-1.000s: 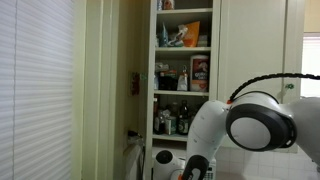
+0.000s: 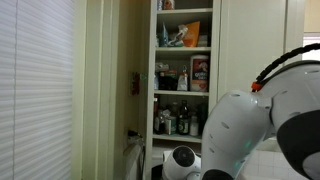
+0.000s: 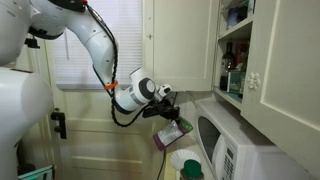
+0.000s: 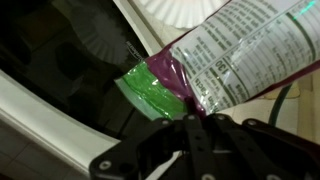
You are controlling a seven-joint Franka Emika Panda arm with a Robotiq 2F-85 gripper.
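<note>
My gripper is shut on the crumpled edge of a plastic bag (image 4: 235,55) at the bottom of the wrist view. The bag has a white printed label panel, a purple border and a green corner. Exterior view 2 shows the gripper (image 3: 168,107) above the counter, beside the front of the white microwave, with the bag (image 3: 170,133) hanging below it. In exterior view 1 only the arm (image 2: 232,130) shows clearly; the bag is out of sight there.
The white microwave (image 3: 245,142) stands right of the bag. A yellow container with a green lid (image 3: 191,171) is in front on the counter. Open cabinet shelves (image 2: 181,95) hold bottles and packages above. A pale fluted round thing (image 4: 180,8) lies beyond the bag.
In exterior view 1 the arm has swung to the right, its elbow now reaching the right edge of the picture. Its wrist joint has shifted slightly right. The shelves look unchanged.
</note>
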